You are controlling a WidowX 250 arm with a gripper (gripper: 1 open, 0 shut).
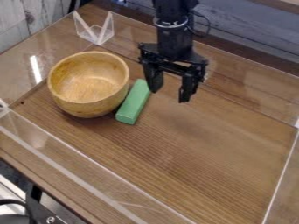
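Observation:
My black gripper [170,80] hangs over the wooden table, open, its two fingers apart, just right of and above a green bar [133,102]. The bar lies flat beside a tan wooden bowl [89,103], which sits on the left part of the table.
A clear angular object [93,31] stands at the back left. The right and front of the wooden table [205,157] are clear. A low wall runs along the back, and dark cables show at the lower left edge.

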